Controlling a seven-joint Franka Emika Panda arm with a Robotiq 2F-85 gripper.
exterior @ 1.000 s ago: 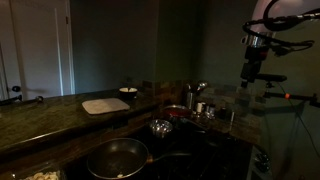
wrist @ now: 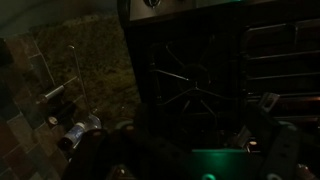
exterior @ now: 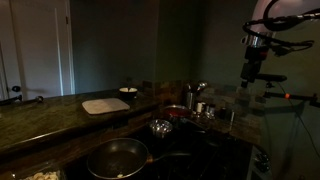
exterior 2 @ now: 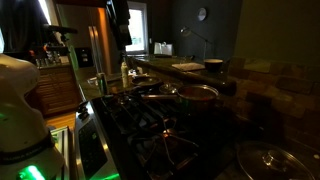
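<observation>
High over the right end of the counter, my gripper (exterior: 246,82) hangs from the arm, well clear of everything below it. In the wrist view the gripper is a dark shape along the bottom edge; the light is too low to show how its fingers stand or whether anything is between them. Beneath it lies the black stove grate (wrist: 190,92). A dark frying pan (exterior: 118,158) with a long handle rests on the stove side, holding a small pale bit. Farther back stand a shiny metal pot (exterior: 161,128) and a red-rimmed pan (exterior: 177,111).
A pale cutting board (exterior: 105,105) and a small dark pot (exterior: 128,92) sit on the raised ledge. Utensils (exterior: 202,87) stand in the back corner. A round lid (exterior 2: 270,160) lies at the near right in the second exterior view. The air around the gripper is free.
</observation>
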